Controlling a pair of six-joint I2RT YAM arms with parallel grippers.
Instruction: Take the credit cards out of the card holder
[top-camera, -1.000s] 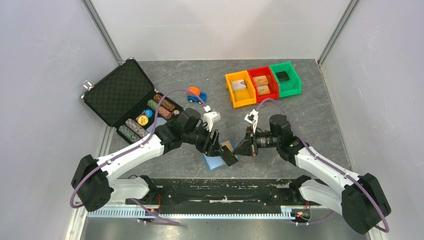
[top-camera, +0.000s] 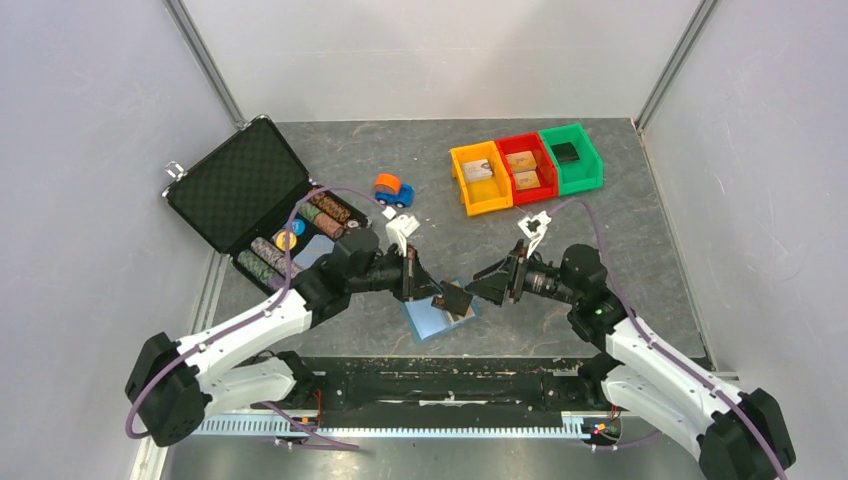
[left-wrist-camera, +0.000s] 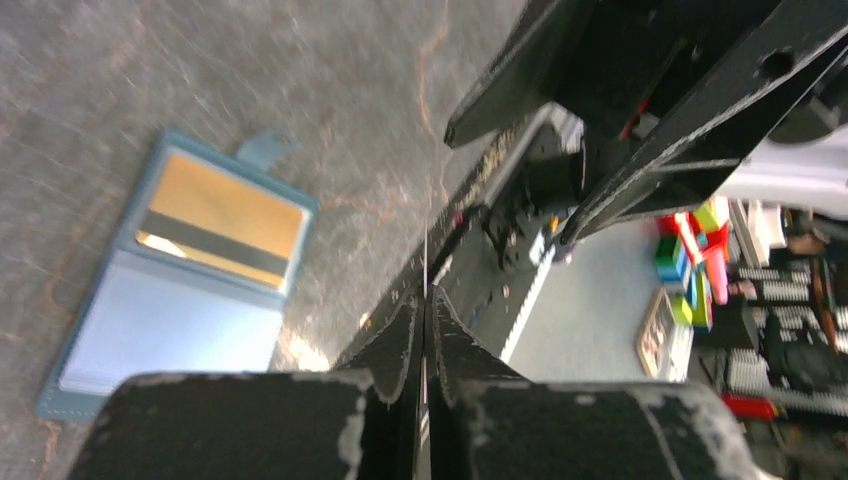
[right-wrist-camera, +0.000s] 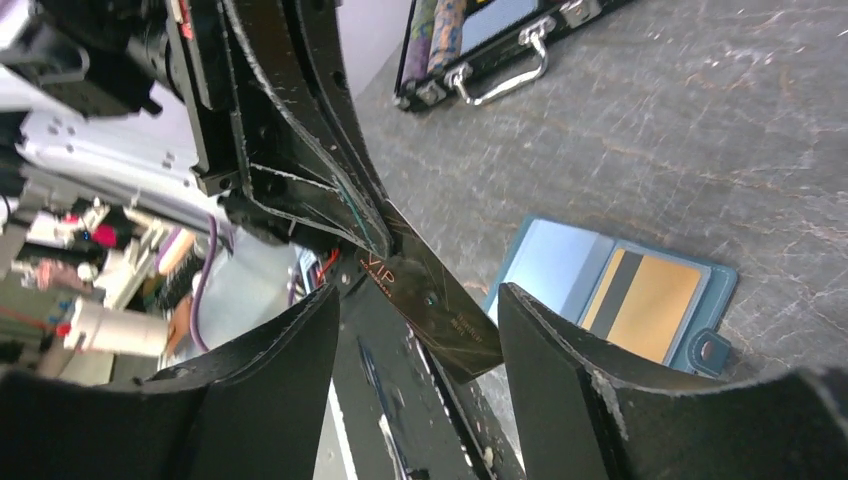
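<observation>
A dark card (right-wrist-camera: 435, 300) marked "VIP" is pinched at one corner by my left gripper (top-camera: 436, 288), which is shut on it. In the left wrist view this card appears only as a thin edge between the left fingers. My right gripper stands open to the right of the card, apart from it, with nothing held. Below lies the light blue card holder (right-wrist-camera: 718, 295), flat on the table, with a gold card (right-wrist-camera: 655, 302) in its window under a dark band; the holder's other half (left-wrist-camera: 175, 315) looks pale blue.
At the back right are yellow (top-camera: 488, 204), red (top-camera: 533, 193) and green (top-camera: 583, 183) bins; all hold something. An open case (top-camera: 240, 185) with chips is at the left, beside a toy car (top-camera: 400, 197). Between bins and holder the table is clear.
The right gripper has opened and drawn back to the right. The left gripper, shut on the dark card, has moved slightly left, leaving the card in the left gripper alone.
</observation>
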